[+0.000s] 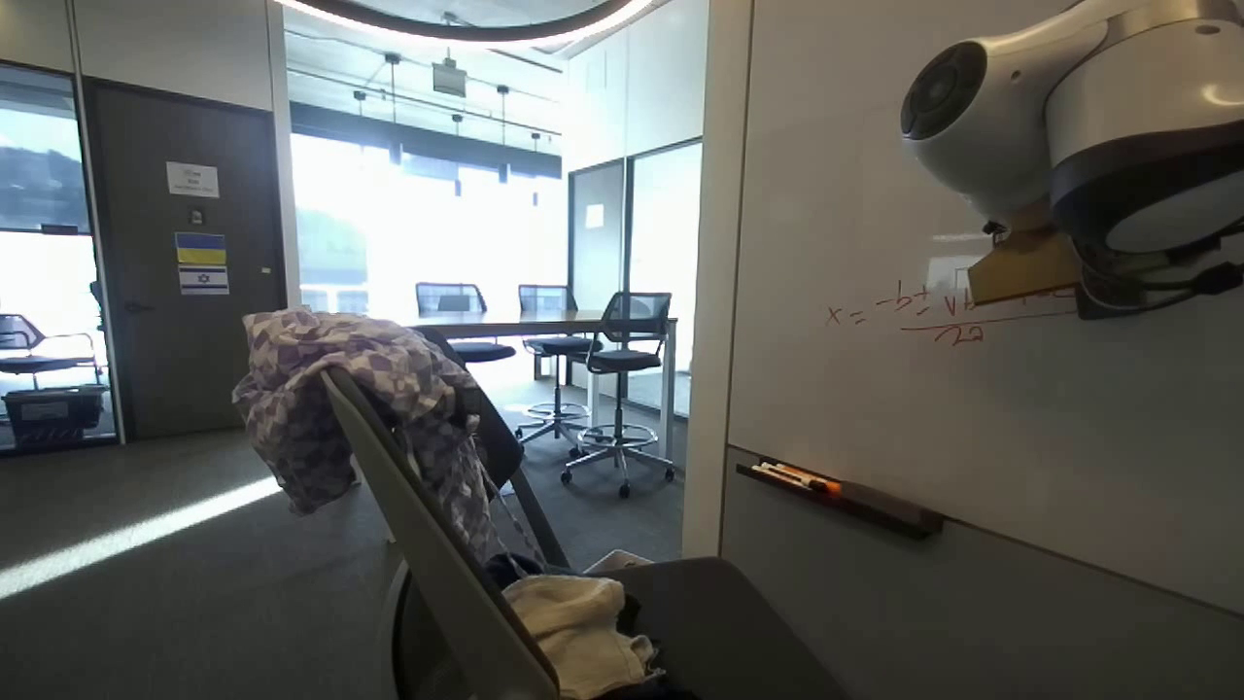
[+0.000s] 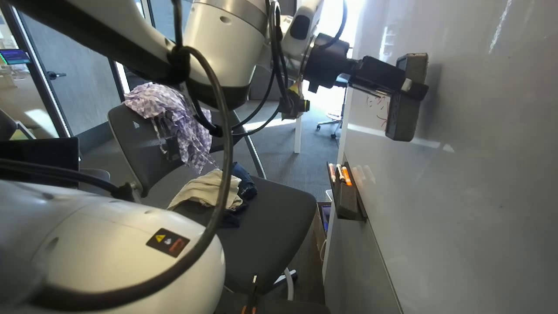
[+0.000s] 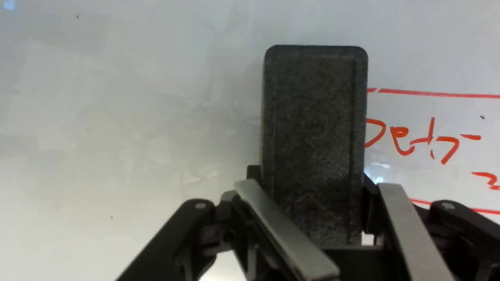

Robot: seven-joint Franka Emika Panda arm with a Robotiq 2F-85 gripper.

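A dark grey block-shaped eraser [image 3: 314, 126] is clamped between the fingers of my gripper, which is shut on it. Seen from exterior view 2, the eraser [image 2: 403, 117] is held long side upright, its face toward the whiteboard [image 2: 471, 209]; whether it touches the board I cannot tell. Red handwriting [image 3: 424, 138], upside down in the wrist view, lies just right of the eraser. Exterior view 1 shows a red formula [image 1: 956, 317] beginning with "x =", partly covered by the arm. The gripper's fingers are hidden there.
Below the writing, a marker tray [image 1: 881, 513] juts from the board, with several markers [image 2: 341, 173] at one end. A dark chair [image 2: 272, 220] stands near the board, bearing a checkered cloth [image 2: 175, 115] and a beige cloth [image 2: 209, 188]. Bare board surrounds the formula.
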